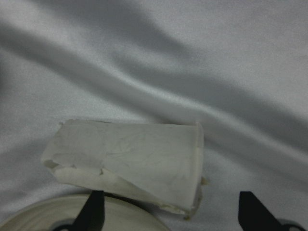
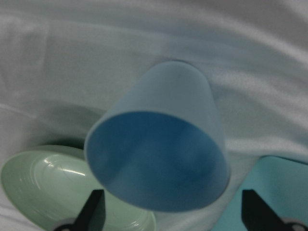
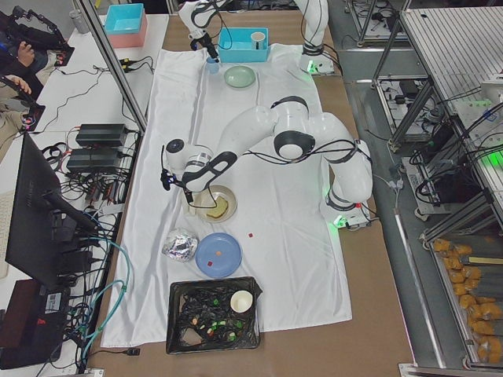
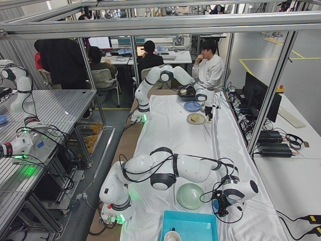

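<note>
My left gripper is open above a crumpled white paper cup (image 1: pixel 125 154), which lies on its side against a cream plate (image 1: pixel 86 216); the plate holds yellowish food in the left camera view. My right gripper stands open around the top of a light blue cup (image 2: pixel 180 89), which is beside a green plate (image 2: pixel 57 187) and a turquoise bin (image 2: pixel 279 183). Whether the pads touch the cup cannot be told.
A foil bundle (image 3: pixel 180 245) and blue plate (image 3: pixel 218 255) lie near a black lined tray (image 3: pixel 177 330) holding scraps and a white bowl. A cream cup (image 3: pixel 258 39) stands in the turquoise bin. The cloth's middle is mostly clear.
</note>
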